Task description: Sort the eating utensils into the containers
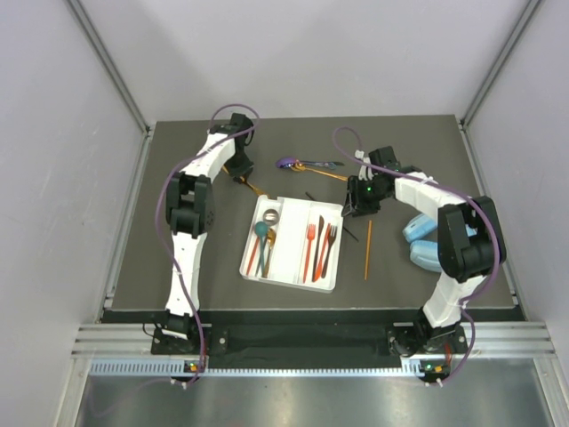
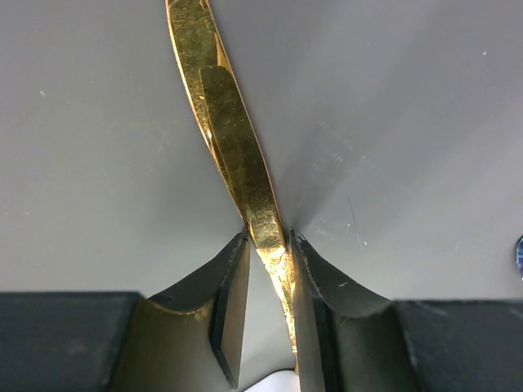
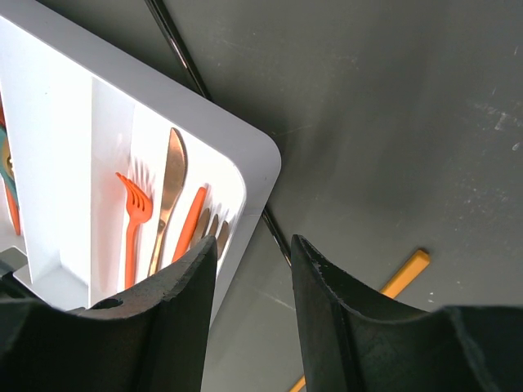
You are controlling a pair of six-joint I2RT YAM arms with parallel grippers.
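A gold knife [image 2: 239, 155] lies diagonally on the table left of the tray, partly under my left gripper, whose fingertips straddle its narrow part; whether they touch it, I cannot tell. The white tray [image 1: 284, 204] holds orange forks, knives and spoons in compartments. My right gripper is apart, fingers spread with nothing held, over the tray's corner beside a dark thin utensil [image 3: 176, 37] and an orange handle [image 3: 405, 274] on the table.
A purple spoon [image 1: 286, 163] with other utensils lies at the back middle. Blue cases [image 1: 425, 255] are at the right. Bare table lies left and front-left of the tray.
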